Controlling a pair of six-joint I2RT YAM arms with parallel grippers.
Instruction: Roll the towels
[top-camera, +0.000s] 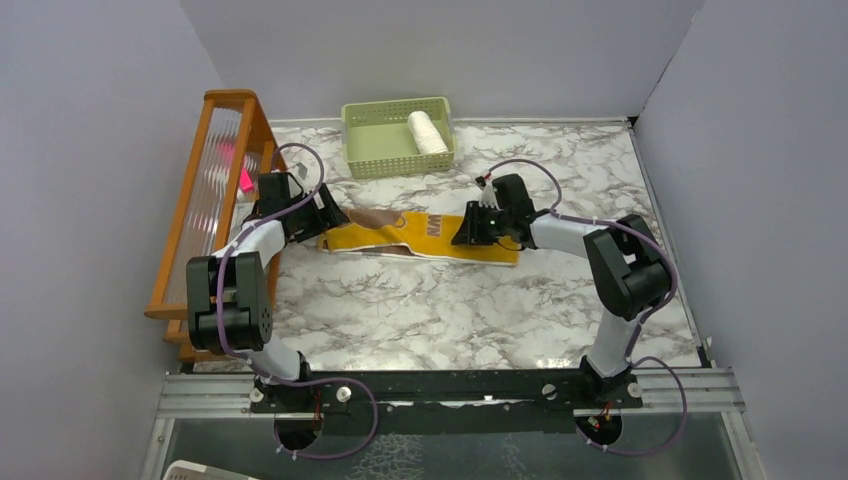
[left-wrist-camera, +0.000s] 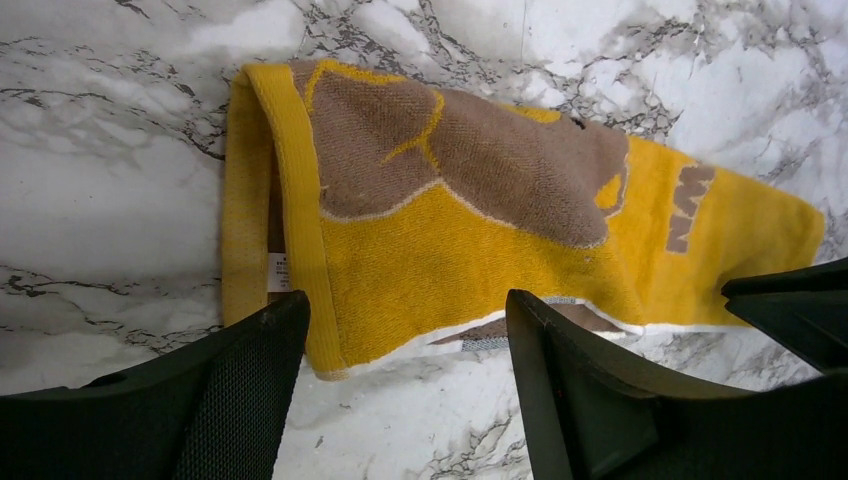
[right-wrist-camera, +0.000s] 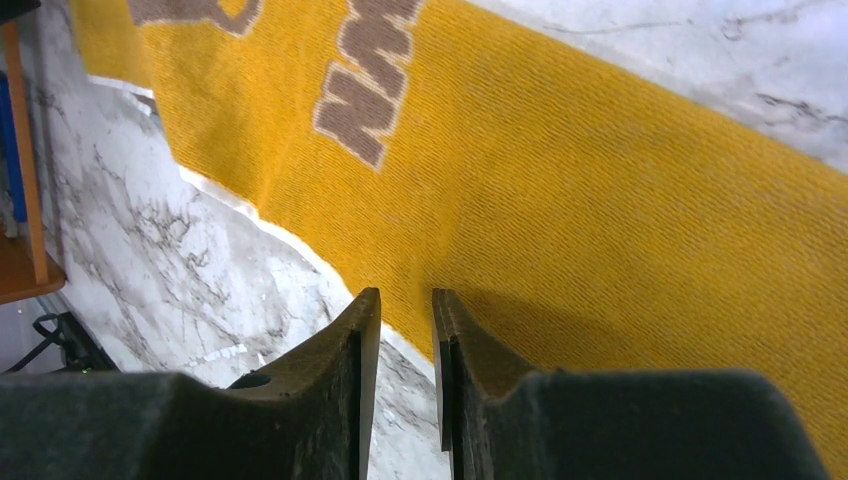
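Note:
A yellow and brown towel (top-camera: 430, 240) lies stretched across the marble table, white along its front edge. In the left wrist view, the towel's (left-wrist-camera: 420, 265) left end is rumpled and partly doubled over, with a small label (left-wrist-camera: 278, 272) showing. My left gripper is open over that end, its fingers wide apart. Over the towel's right part, my right gripper is open by a narrow gap, and nothing shows held between its fingers. The yellow surface of the towel (right-wrist-camera: 560, 170) there looks fairly flat. A white roll (top-camera: 427, 132) lies in the green basket (top-camera: 375, 168).
To the left, a wooden rack (top-camera: 190, 215) with clear panels stands close to my left arm. The green basket sits behind the towel. Bare marble (top-camera: 420, 320) stretches in front of the towel and at its right.

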